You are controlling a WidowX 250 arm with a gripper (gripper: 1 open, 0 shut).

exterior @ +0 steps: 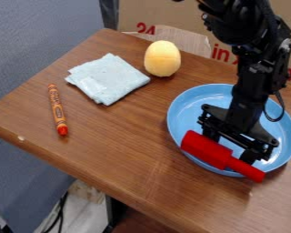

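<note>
My black gripper [235, 138] reaches down from the upper right over a blue plate [182, 112]. Its fingers are low in the plate, at a red bottle-shaped object [206, 150], which lies slanting across the plate's front part with its narrower end over the rim. Whether the fingers are closed on the red object is hard to tell, as the gripper's dark parts hide the contact.
A folded pale cloth [106, 77] and a yellow egg-shaped object [163, 58] lie toward the back. An orange stick [57, 110] lies at the left. The table's middle and front are clear. A cardboard box stands behind.
</note>
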